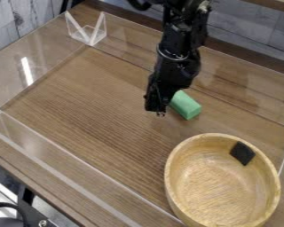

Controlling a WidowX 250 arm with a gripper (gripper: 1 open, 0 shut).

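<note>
My black gripper (158, 99) hangs over the middle of the wooden table, its fingers pointing down just left of a green block (183, 105). The block lies tilted on the table, partly behind the arm. The fingertips look close together, with nothing visible between them.
A large tan round bin (220, 197) with a black patch on its rim fills the lower right. A clear plastic V-shaped piece (88, 29) stands at the back left. The left and middle of the table (74, 115) are otherwise clear. Dark cables lie at the bottom left corner.
</note>
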